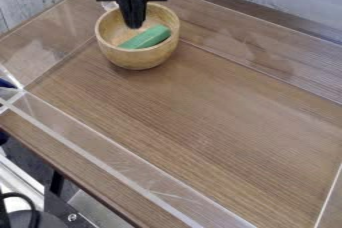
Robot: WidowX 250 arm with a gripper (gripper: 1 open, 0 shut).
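Note:
A light wooden bowl (134, 58) sits on the wooden table near the back left, with a green oblong object (146, 38) lying inside it. My black gripper (132, 21) is above the back left of the bowl, over the green object's upper left; it looks shut, with nothing visible between its fingers, though it is small to see.
The wooden table (214, 132) is clear in the front, middle and right. Tape strips run along its front left edge, beyond which lie dark fixtures and a cable at the bottom left.

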